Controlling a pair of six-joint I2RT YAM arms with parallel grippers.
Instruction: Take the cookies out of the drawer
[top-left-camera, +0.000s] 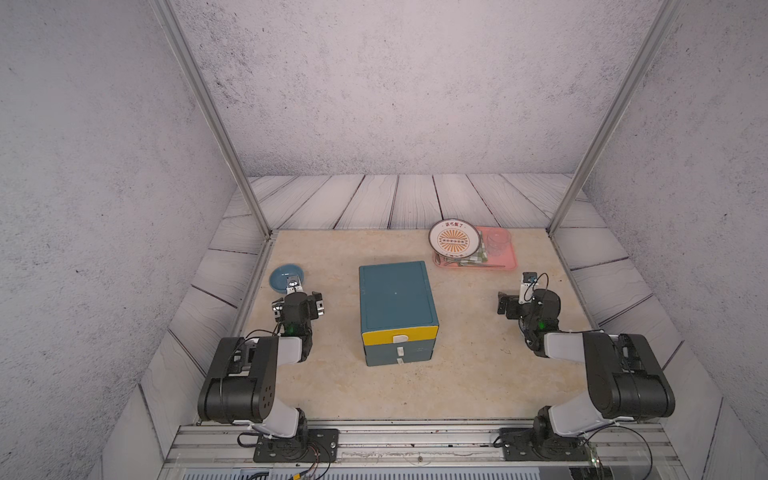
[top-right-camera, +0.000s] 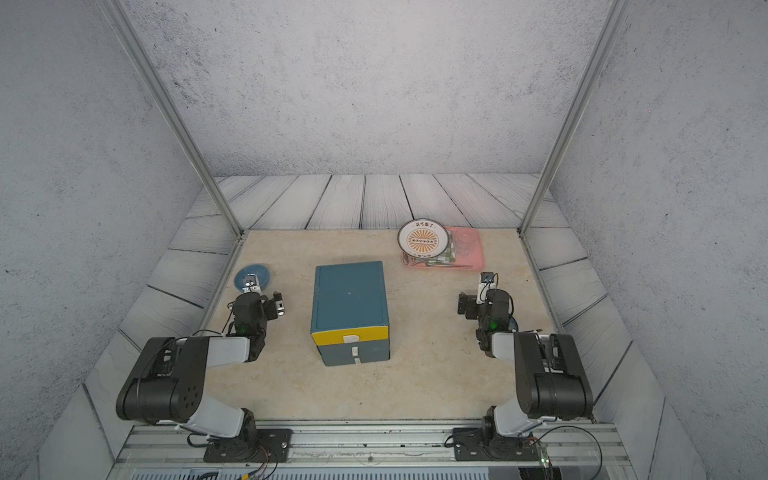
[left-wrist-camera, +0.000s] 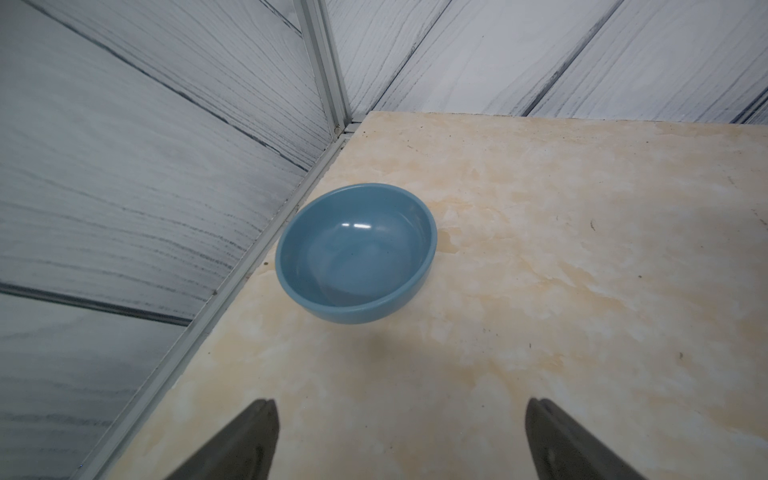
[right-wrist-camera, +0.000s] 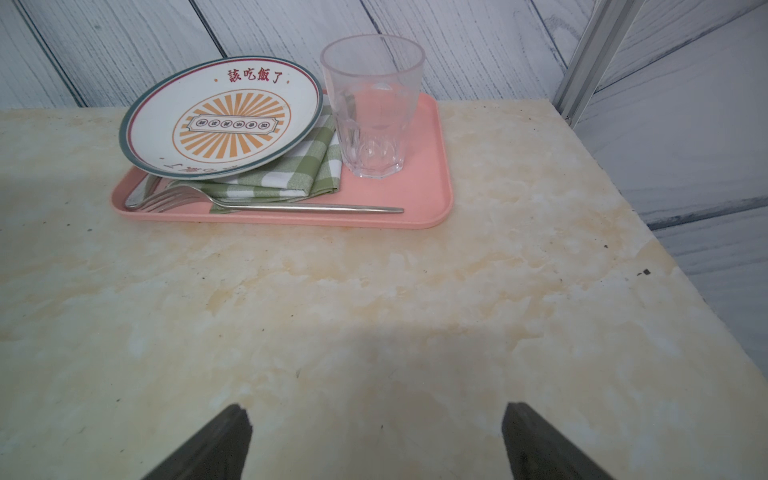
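Observation:
A blue drawer box (top-left-camera: 396, 296) stands in the middle of the table, its drawers closed. On its front are a yellow upper drawer (top-left-camera: 377, 337) and two grey-blue lower drawers (top-left-camera: 380, 355), each with a white handle. No cookies show in any view. My left gripper is open and empty, left of the box and just in front of a blue bowl (left-wrist-camera: 356, 256). To the right of the box, my right gripper also stands open above bare table, nothing between its fingers.
At the back right lies a pink tray (right-wrist-camera: 436, 176) with a patterned plate (right-wrist-camera: 232, 124), a clear glass (right-wrist-camera: 374, 112), a checked napkin (right-wrist-camera: 308, 172) and a fork (right-wrist-camera: 304, 207). The tabletop in front of the box is clear; to the right of it stands another bowl, mostly hidden by my right arm.

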